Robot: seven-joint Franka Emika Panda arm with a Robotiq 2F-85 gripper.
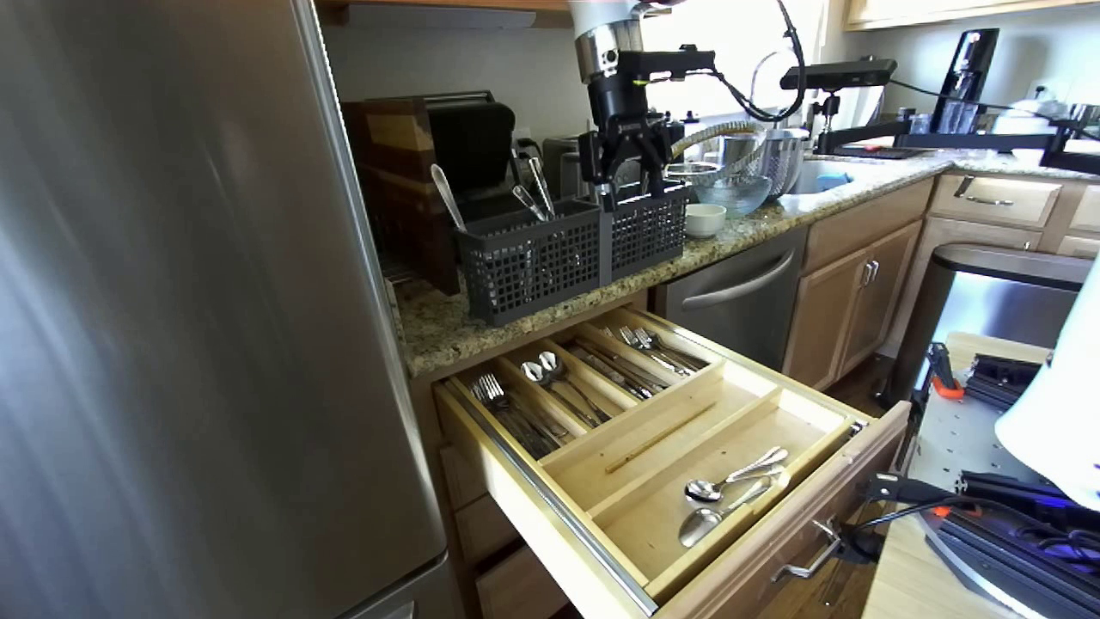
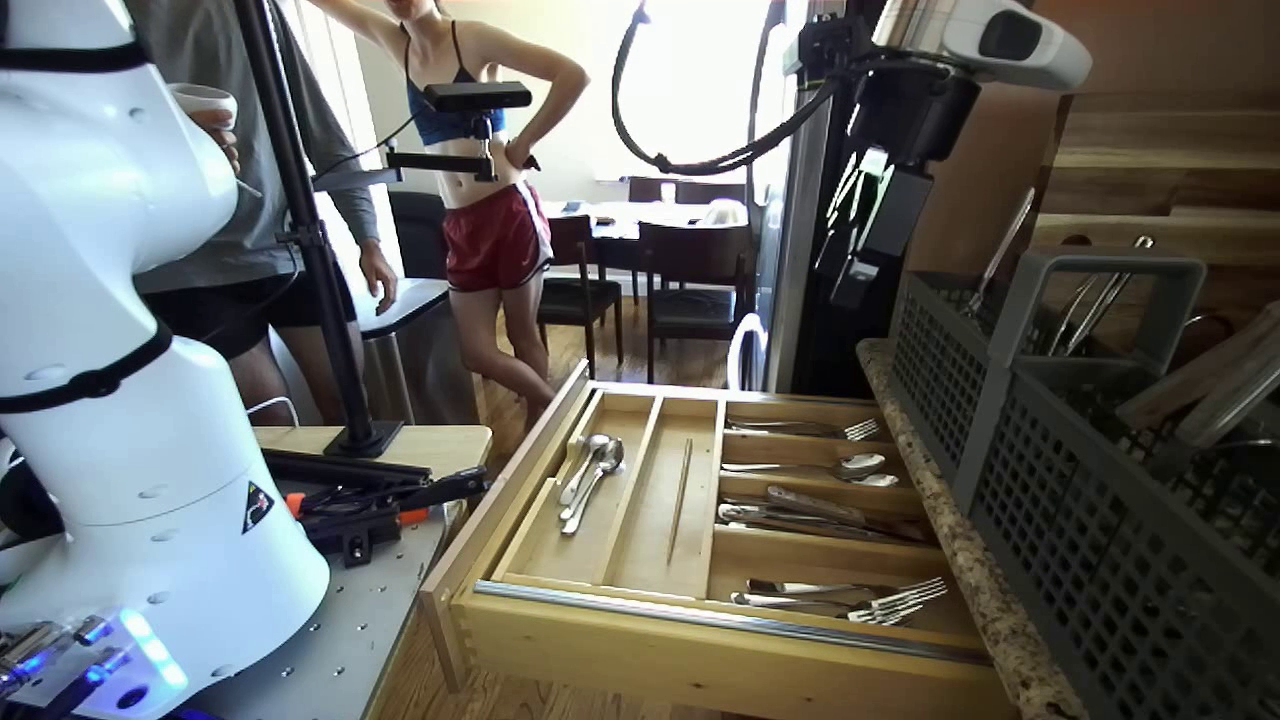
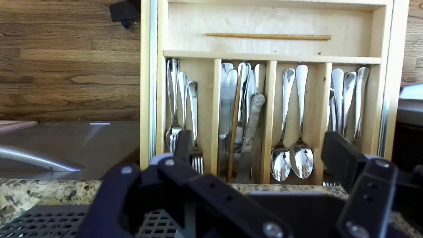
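My gripper (image 1: 631,190) is open and points down over the back of the open drawer, in front of the grey cutlery basket (image 1: 536,270) on the counter. Nothing shows between its fingers in the wrist view, where they stand wide apart (image 3: 259,152). Several utensil handles rise from the basket's left part, among them a light handle (image 1: 446,196). Below the counter the drawer (image 2: 624,606) is pulled out. Its inner compartments hold forks (image 2: 902,598), two spoons (image 3: 302,158) and knives (image 3: 224,103). A chopstick (image 3: 269,36) lies in the middle section, and several spoons (image 1: 703,524) lie in the front one.
A white bowl (image 1: 705,220) and a glass bowl (image 1: 734,193) stand right of the basket. The refrigerator (image 1: 206,309) bounds the left side. Two people stand beyond the drawer, one in red shorts (image 2: 498,240). Bare floor (image 3: 71,59) shows beside the drawer.
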